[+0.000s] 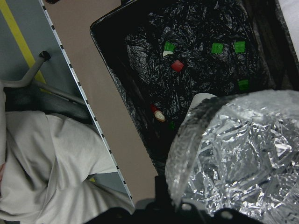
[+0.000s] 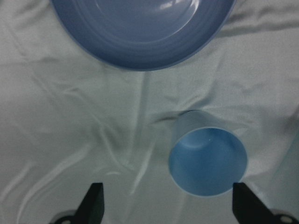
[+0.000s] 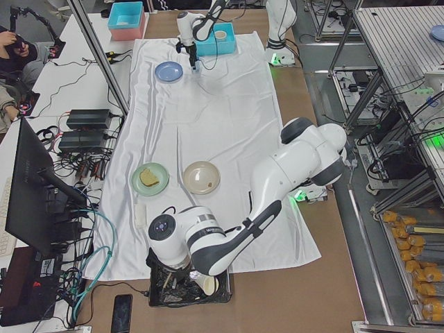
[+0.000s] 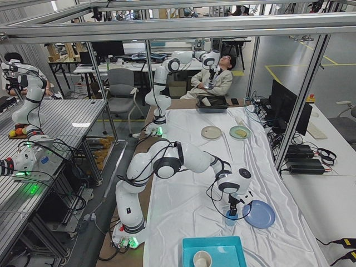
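My left gripper [image 4: 210, 84] is over the black lined bin [image 1: 196, 37], shut on a crumpled clear plastic item [image 1: 238, 163], which fills much of the left wrist view. A white cup [image 3: 208, 283] and small scraps lie in the bin. My right gripper is open above a light blue cup [image 2: 208, 161], which stands beside a blue plate [image 2: 140, 56] on the white cloth.
A green plate [image 3: 159, 177] with a yellow item and a beige plate [image 3: 201, 177] sit mid-table. A teal tray [image 4: 213, 245] with a cup is at the far end. A person [image 4: 200, 89] sits beyond the bin.
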